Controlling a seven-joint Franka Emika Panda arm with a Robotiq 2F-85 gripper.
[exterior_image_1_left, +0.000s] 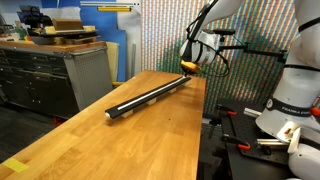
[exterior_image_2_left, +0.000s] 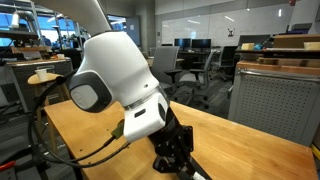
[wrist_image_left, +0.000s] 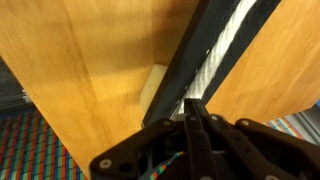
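A long black channel (exterior_image_1_left: 140, 101) lies across the wooden table, a pale rope-like strip (wrist_image_left: 213, 68) running along its inside. My gripper (exterior_image_1_left: 188, 70) is down at the channel's far end. In the wrist view the shut gripper reaches over the channel, its tips beside the strip. Whether any of the strip is pinched between them cannot be made out. The second exterior view shows the white hand from behind, hiding most of the channel.
Beside the channel lies a small pale block (wrist_image_left: 152, 88). The near part of the table (exterior_image_1_left: 150, 145) is bare. A grey cabinet (exterior_image_1_left: 85, 75) stands behind the table, and my own arm's base (exterior_image_1_left: 285, 125) is at the near right.
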